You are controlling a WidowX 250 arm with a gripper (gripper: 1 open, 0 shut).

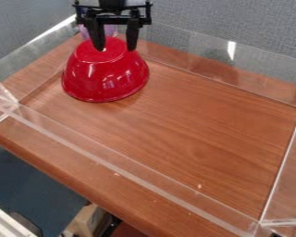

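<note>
My black gripper (115, 39) hangs over an upturned red bowl (104, 78) at the top left of the wooden table. Its two fingers stand apart above the bowl's top; whether they touch it is unclear. A purple round object (85, 30) is mostly hidden behind the gripper.
Clear plastic walls (138, 175) edge the table. The wooden surface (188, 130) to the right of and in front of the bowl is bare.
</note>
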